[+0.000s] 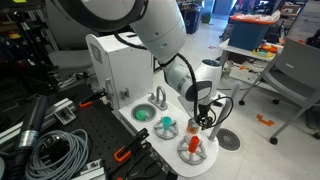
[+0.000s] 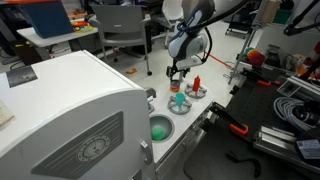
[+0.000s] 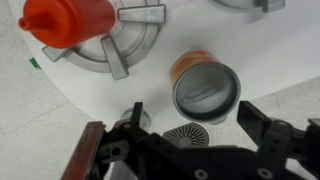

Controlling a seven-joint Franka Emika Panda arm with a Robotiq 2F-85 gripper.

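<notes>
An orange-brown jar with a dark round lid stands upright on the white counter. My gripper points down above it, its fingers open with nothing between them. The black fingers lie apart on either side of the lid's lower part in the wrist view, and the jar is not centred between them. In exterior view 2 the jar shows just below the gripper. How much height separates them is hard to tell.
Close by, a red bottle stands on a grey burner. A teal cup sits on another burner. Beyond is a sink with a green bowl and a faucet. A white cabinet rises at the counter's end.
</notes>
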